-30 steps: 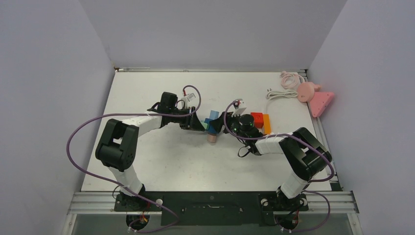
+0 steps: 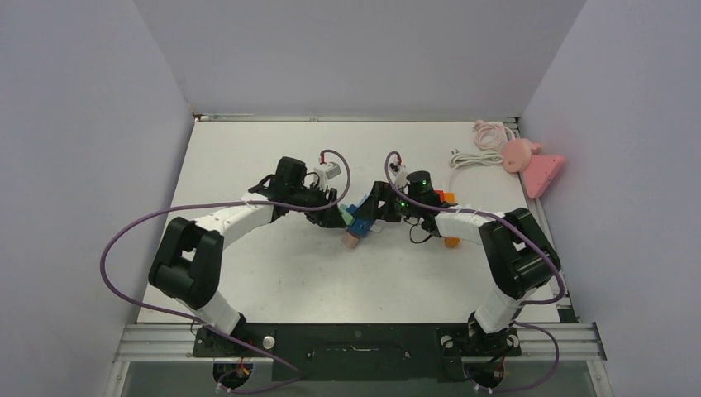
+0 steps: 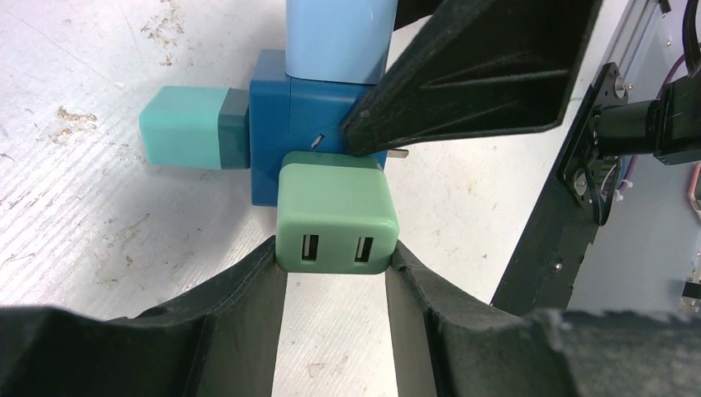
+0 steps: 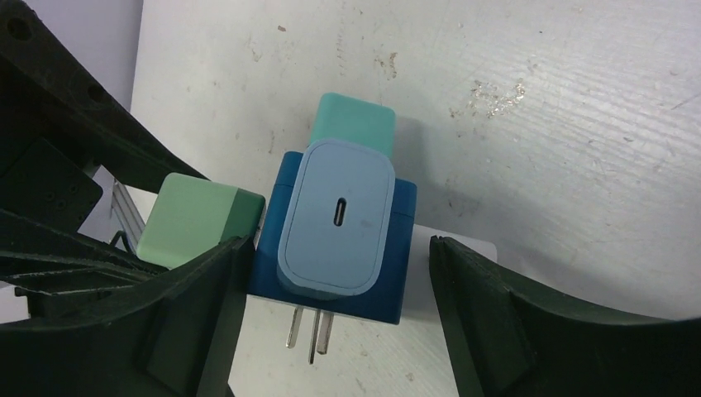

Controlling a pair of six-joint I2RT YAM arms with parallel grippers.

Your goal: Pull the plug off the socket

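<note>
My left gripper is shut on a light green plug (image 3: pixel 335 223) with two slots, which sits against a dark blue socket block (image 3: pixel 270 141). On the block's other faces are a teal plug and a light blue one (image 4: pixel 335 240); metal prongs (image 4: pixel 314 335) stick out below in the right wrist view. My right gripper has its fingers on either side of the blue block, the left finger close against it; whether it grips firmly I cannot tell. In the top view the cluster (image 2: pixel 359 223) is between both grippers, partly hidden.
Orange and red blocks (image 2: pixel 451 241) lie behind the right arm. Coiled cables (image 2: pixel 475 161) and pink items (image 2: pixel 541 169) are at the back right. The table (image 2: pixel 240 149) is clear at the back left and front.
The block cluster has turned from upright to slanted in the top view. The right arm has moved slightly up and right, the left slightly right and down.
</note>
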